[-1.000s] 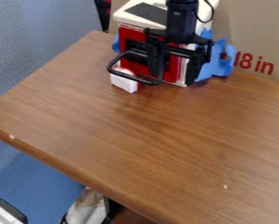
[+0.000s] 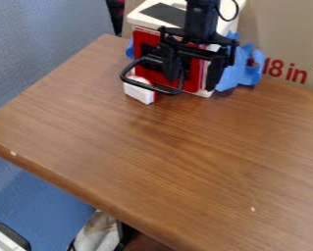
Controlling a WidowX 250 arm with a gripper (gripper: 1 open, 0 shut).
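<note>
My black gripper (image 2: 185,69) hangs at the far end of the wooden table (image 2: 145,167), in front of a red panel (image 2: 148,41) with a white top. A white block (image 2: 137,92) rests on the table just below the gripper's frame. Blue material (image 2: 246,71) shows behind, to the right. Whether the fingers are open or shut is unclear, as the dark parts overlap.
A cardboard sheet (image 2: 289,39) with red print stands at the back right. A blue-grey padded surface (image 2: 41,49) lies along the left. The front and middle of the table are clear.
</note>
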